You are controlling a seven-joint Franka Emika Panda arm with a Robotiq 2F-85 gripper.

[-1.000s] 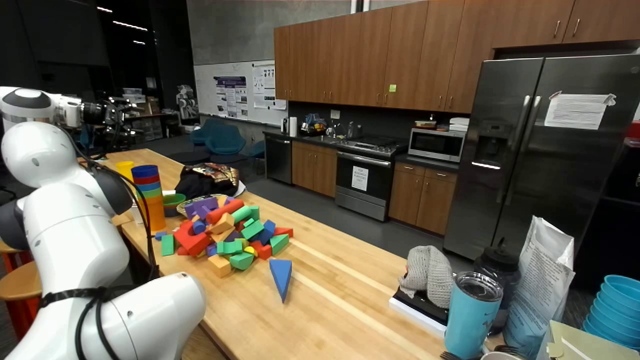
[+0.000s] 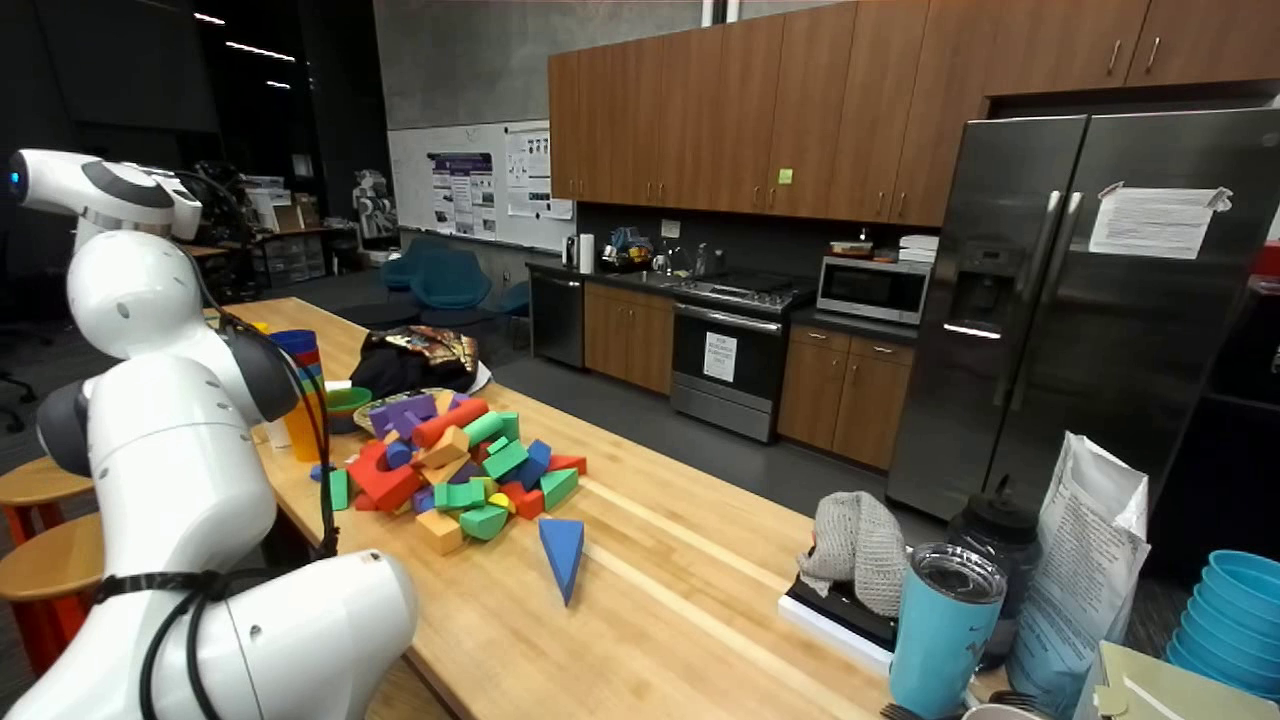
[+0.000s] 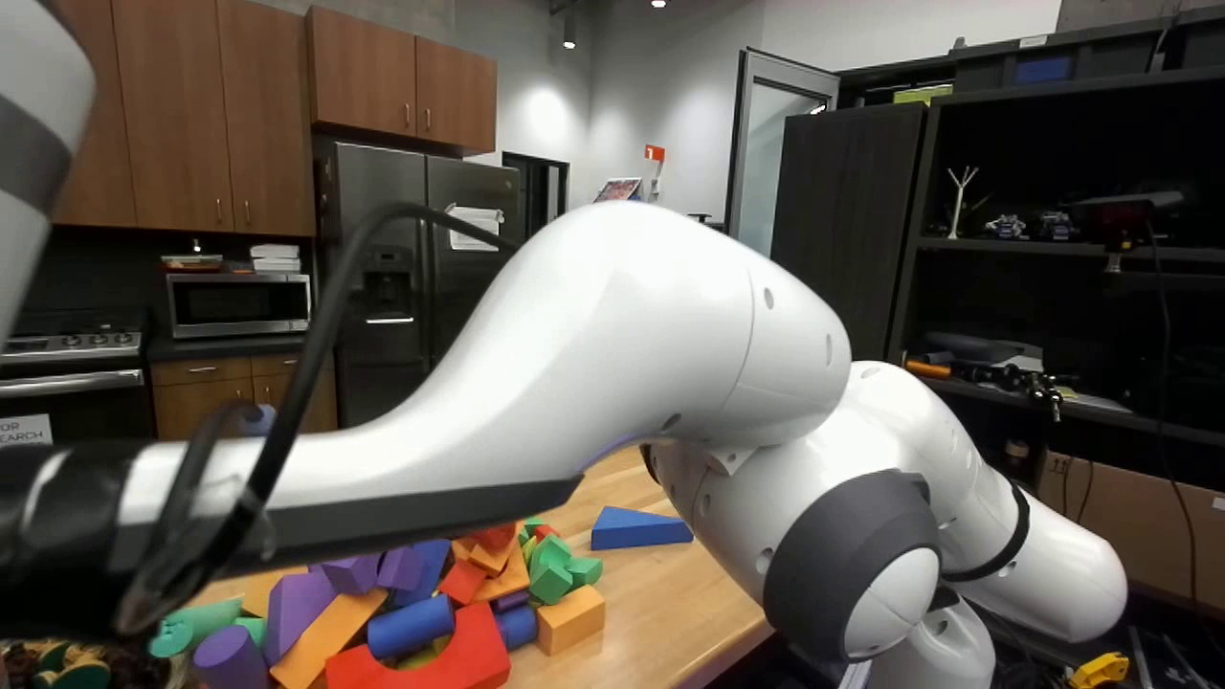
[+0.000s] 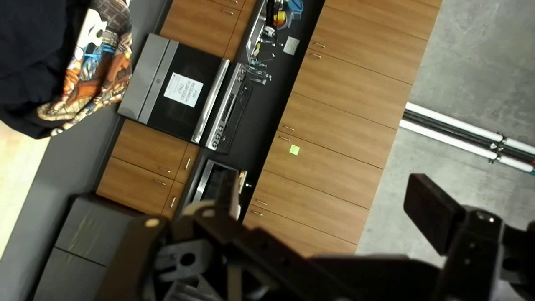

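My gripper is open, with its two dark fingers well apart and only the far cabinets and wall behind the gap. It is raised and faces the kitchen, away from the table top. In the first exterior view, a pile of coloured blocks (image 2: 450,462) in red, green, blue, orange and purple covers part of the wooden table. A blue triangular block (image 2: 561,554) lies alone in front of that pile. The same blue block (image 3: 639,528) shows beside my arm in the second exterior view, where the arm covers part of the pile.
Stacked coloured cups (image 2: 301,390), partly behind my arm, and a green bowl (image 2: 348,400) stand left of the blocks. Black cloth (image 2: 402,364) lies behind. A blue tumbler (image 2: 947,626), grey knit item (image 2: 859,550) and white bag (image 2: 1080,564) occupy the right end. The table's middle is clear.
My arm has swung rightward in the first exterior view, and its wrist has turned, so the gripper shows less. The arm covers more of the cups. The blocks have not moved.
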